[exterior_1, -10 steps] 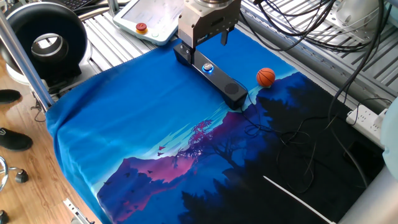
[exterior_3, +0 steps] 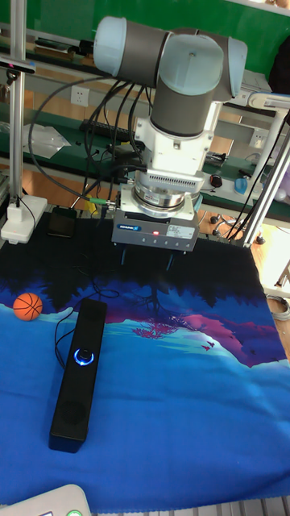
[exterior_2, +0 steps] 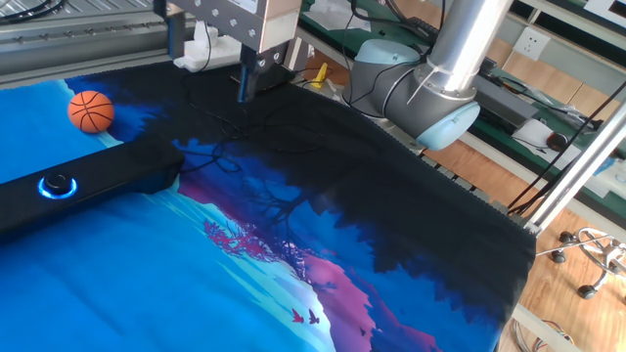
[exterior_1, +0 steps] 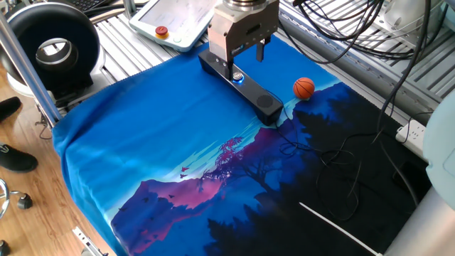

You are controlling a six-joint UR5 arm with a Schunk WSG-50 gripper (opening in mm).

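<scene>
A long black speaker bar (exterior_1: 245, 92) lies on the printed cloth, its round knob (exterior_2: 58, 184) ringed by a lit blue glow. Close to one end of the bar, an orange toy basketball (exterior_1: 303, 88) rests on the cloth without touching it. My gripper (exterior_3: 144, 260) hangs above the cloth with its two fingers wide apart and nothing between them. One finger overlaps the bar in exterior view 1, yet in exterior view 2 the gripper (exterior_2: 212, 68) is over the dark part of the cloth, clear of the bar.
Thin black cables (exterior_1: 334, 160) trail over the dark cloth from the speaker. A white power strip (exterior_1: 421, 138) sits at the table's edge, and a tablet-like pendant (exterior_1: 174, 21) with a red button lies beyond the cloth. Much of the blue cloth (exterior_3: 188, 422) is bare.
In exterior view 1 the gripper has shifted slightly to the right and down from where it was about a second ago. The speaker and the ball have stayed put.
</scene>
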